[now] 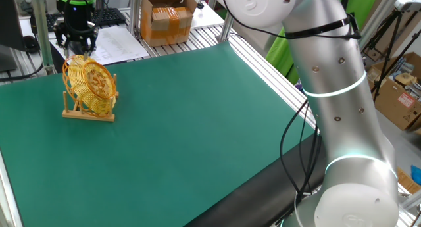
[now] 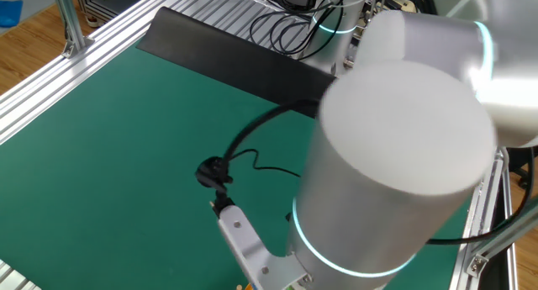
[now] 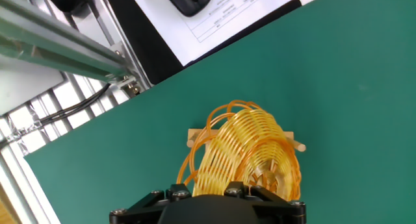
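Note:
A yellow wicker basket [image 1: 91, 84] with an orange looped rim leans tilted on a small wooden stand [image 1: 89, 115], at the left of the green table. In the wrist view, the basket [image 3: 242, 149] fills the lower middle, and its lower edge is hidden behind the gripper. My gripper [image 1: 75, 54] points down right above the basket's upper rim. Its fingertips are apart, so it appears open. Whether the fingers touch the rim cannot be told. Along the bottom edge of the wrist view, the gripper shows as black parts with a gap between the tips.
A cardboard box [image 1: 167, 20] and paper sheets [image 1: 118, 44] lie beyond the far edge. An upright metal post [image 3: 65, 45] stands near the table corner, left of the basket. The green table [image 1: 191, 115] is bare at middle and right.

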